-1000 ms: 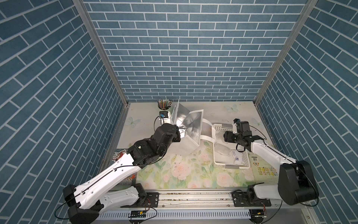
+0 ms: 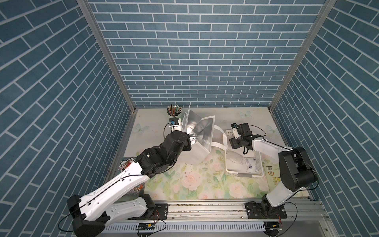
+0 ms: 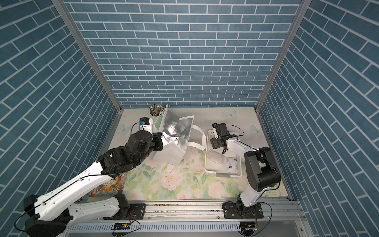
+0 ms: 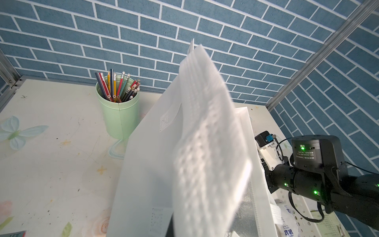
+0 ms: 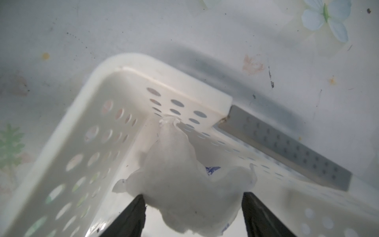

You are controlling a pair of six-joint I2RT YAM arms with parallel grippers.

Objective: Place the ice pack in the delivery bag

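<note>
The white delivery bag [image 2: 200, 152] stands mid-table, its silver-lined mouth wide and facing up and right. At its left edge, my left gripper [image 2: 189, 139] is shut; in the left wrist view a blurred white strip of the bag [image 4: 211, 158] rises close to the camera from its fingers and hides most of the fingers. My right gripper is open over the far end of the white basket. An ice pack [image 5: 185, 173], whitish with a bit of blue print, lies in the basket corner, between and just beyond the fingertips; whether they touch it I cannot tell.
The white basket [image 2: 239, 174] holds more packs nearer the front, one clear [image 2: 236, 158] and one with blue print [image 2: 251, 164]. A green cup of pencils [image 4: 120, 116] stands behind the bag. The flowered front middle of the table [image 2: 197, 179] is clear.
My right gripper has moved left and a little towards the back, over the basket's far end. The left arm and the bag have stayed put.
</note>
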